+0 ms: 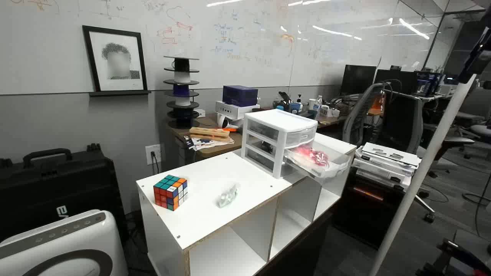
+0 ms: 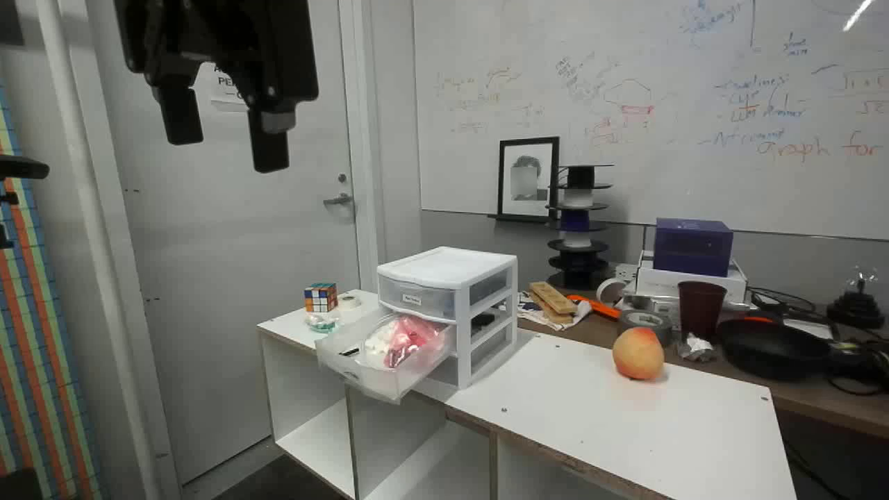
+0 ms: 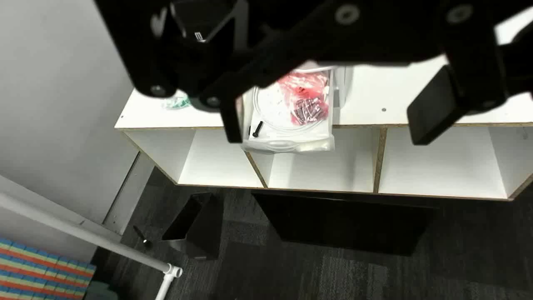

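Observation:
My gripper (image 2: 226, 140) hangs high at the upper left of exterior view 2, well clear of the shelf. Its two dark fingers stand apart with nothing between them; in the wrist view the gripper shows the same wide gap. A white drawer unit (image 1: 283, 120) stands on the shelf with its middle drawer (image 2: 375, 371) pulled out. Pink and white bagged items (image 3: 305, 97) lie in that drawer. On one side of the unit are a Rubik's cube (image 1: 170, 192) and a small clear, greenish wrapped item (image 1: 227, 195). A peach-like fruit (image 2: 638, 353) rests on the other side.
The white shelf (image 2: 583, 408) has bare top surface around the fruit. Behind it, a brown desk holds a black pan (image 2: 771, 348), a dark red cup (image 2: 701, 310) and a spool tower (image 1: 182, 92). A white pole (image 1: 425, 170) rises near the shelf.

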